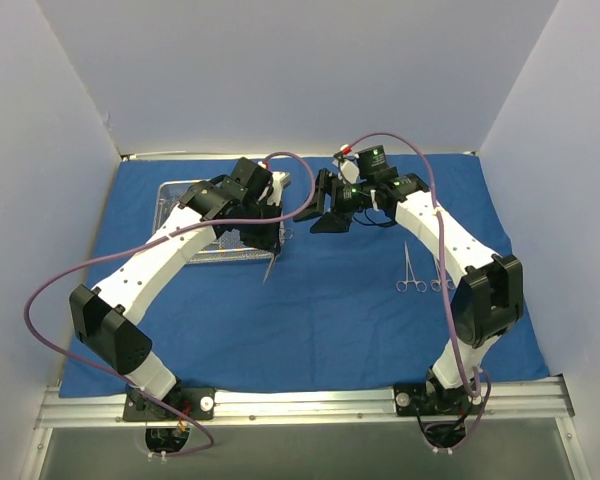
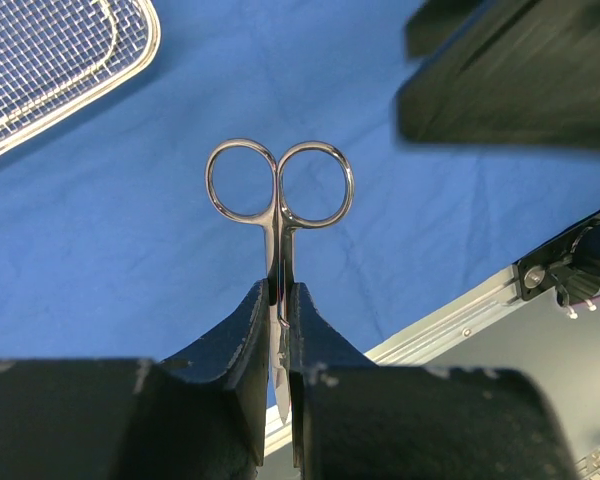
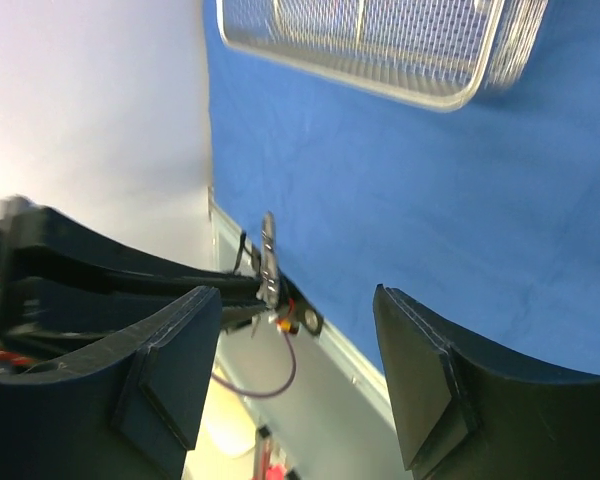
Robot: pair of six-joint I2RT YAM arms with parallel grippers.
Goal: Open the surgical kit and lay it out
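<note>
In the left wrist view, silver scissors (image 2: pixel 287 262) stand between the fingertips of my left gripper, which is shut on their shanks. Both finger rings point away from the gripper, and the blades show between the fingers. Seen from the top, this left gripper (image 1: pixel 276 248) is just past the right edge of the wire mesh tray (image 1: pixel 230 257). My right gripper is open and empty, its fingers spread, close to the left one near the middle. The scissors' blurred metal (image 3: pixel 269 262) shows beside its left finger.
Two ring-handled instruments lie side by side on the right of the blue cloth (image 1: pixel 310 330): one clamp (image 1: pixel 409 265) and another (image 1: pixel 439 272), partly covered by the right arm. The cloth's front middle is clear. Grey walls bound both sides.
</note>
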